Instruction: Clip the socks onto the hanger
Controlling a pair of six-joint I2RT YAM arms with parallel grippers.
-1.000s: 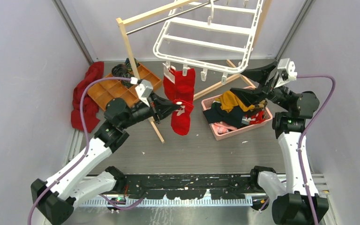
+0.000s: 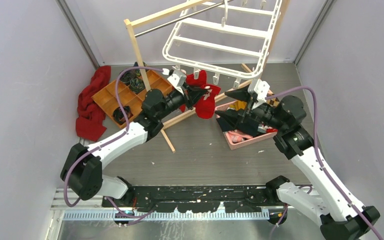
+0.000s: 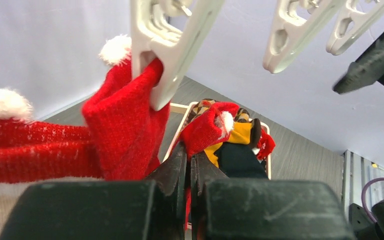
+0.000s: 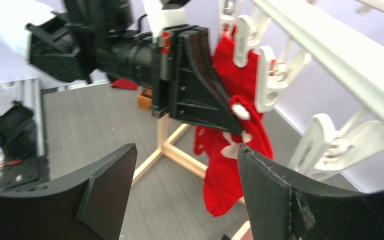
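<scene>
My left gripper is shut on a red sock point(image 3: 207, 131) with white trim; a fold of it sticks up past the fingertips. In the top view that sock point(image 2: 206, 107) hangs below the front edge of the white hanger point(image 2: 220, 64). Just left of the gripper, another red sock point(image 3: 125, 120) hangs with its upper part in the fingers of a white clip point(image 3: 167, 55). My right gripper stands open and empty, facing the left gripper and the held sock, with hanger clips point(image 4: 325, 145) close to its right finger.
A pink basket point(image 2: 245, 144) of mixed socks sits on the floor below the right gripper. An orange divided tray point(image 2: 111, 102) and a red cloth point(image 2: 91, 110) lie at the left. The wooden frame point(image 2: 135, 45) carries the hanger. Empty clips point(image 3: 290, 35) hang near the right gripper.
My left gripper has moved back and to the right, bringing the held sock closer to the hanger's edge. The right gripper has swung left towards it, over the basket.
</scene>
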